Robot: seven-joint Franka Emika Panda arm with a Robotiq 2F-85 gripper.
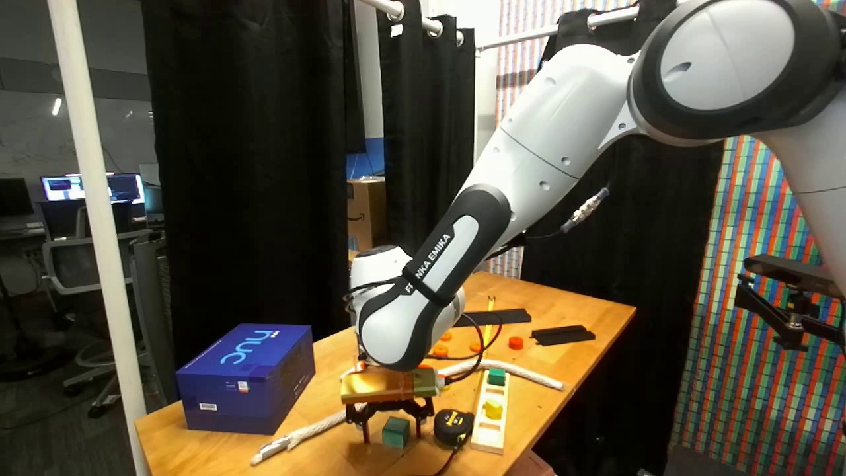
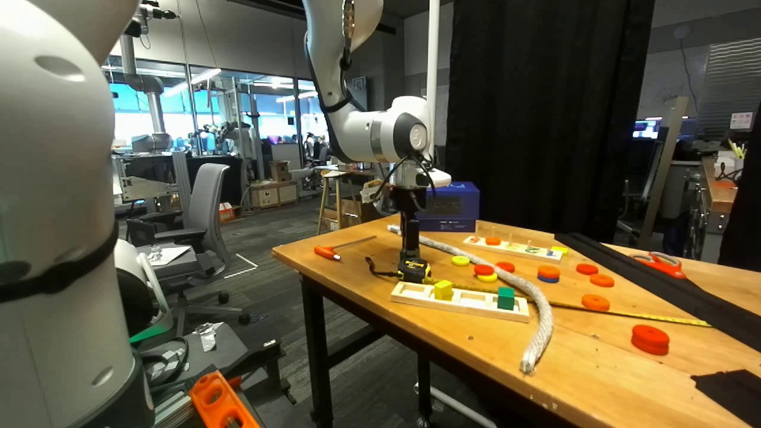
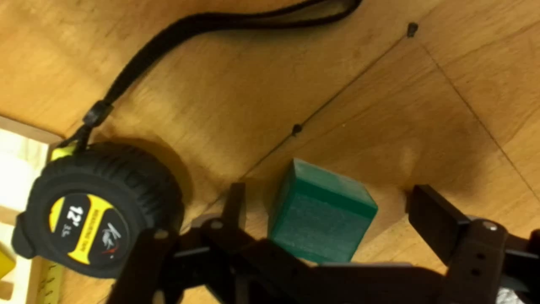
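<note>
A dark green cube (image 3: 321, 215) rests on the wooden table, in exterior view 1 the same green cube (image 1: 396, 432) showing between my fingers. My gripper is open and low over it, one finger on each side. In the wrist view, gaps show between the cube and both fingers, the wider one on the right. The cube's lower edge there is partly covered by the gripper body. Exterior view 2 shows the gripper behind the tape measure (image 2: 414, 270), with that cube hidden.
Close beside the gripper is the black tape measure (image 1: 453, 427), its strap looping across the table. A pale wooden tray (image 2: 471, 305) holds a yellow block (image 2: 443, 289) and another green block (image 2: 506, 298). A white rope (image 2: 531, 292), coloured discs and a blue box (image 1: 247, 377) lie around.
</note>
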